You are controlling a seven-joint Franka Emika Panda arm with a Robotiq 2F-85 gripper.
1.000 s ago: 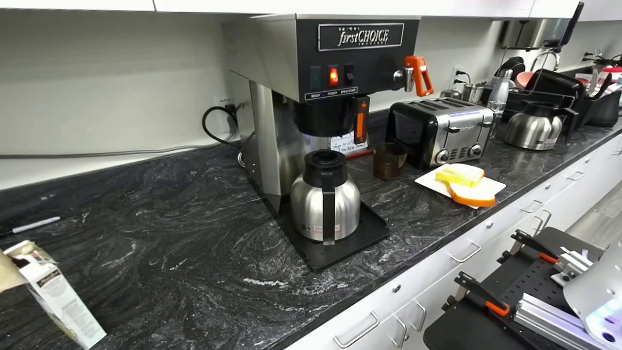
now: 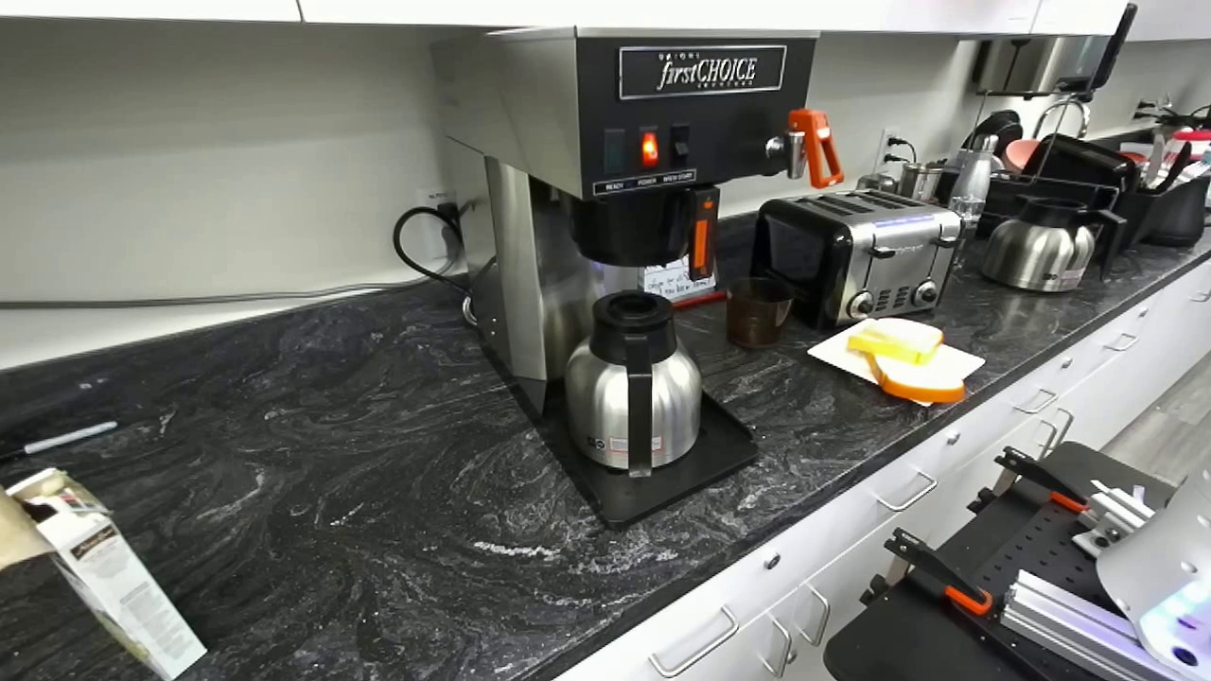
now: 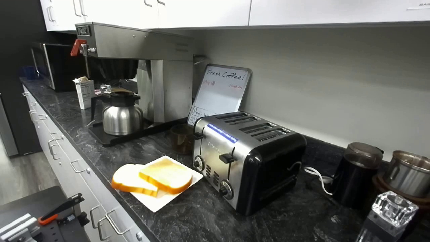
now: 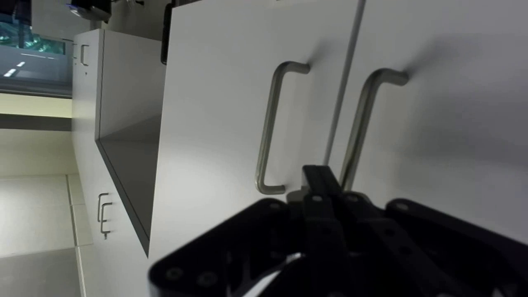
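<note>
In the wrist view my gripper is shut, its dark fingertips together and no object showing between them. It points at white cabinet doors with two metal bar handles, the nearer-left handle [image 4: 269, 128] and the right handle [image 4: 364, 123]. The fingertips overlap the lower end of the right handle in the picture; whether they touch it I cannot tell. Neither exterior view shows the gripper; only a white part of the arm [image 2: 1175, 579] appears at the lower right of exterior view 1.
On the dark counter [image 2: 375, 477] stand a coffee machine [image 2: 500, 102], a steel carafe [image 2: 670, 397] on its base, a four-slot toaster [image 3: 229, 157] and a white plate [image 3: 155, 205] with two bread slices [image 3: 167, 175]. A carton [image 2: 125, 590] stands upright at left. Open counter stretches between carton and machine.
</note>
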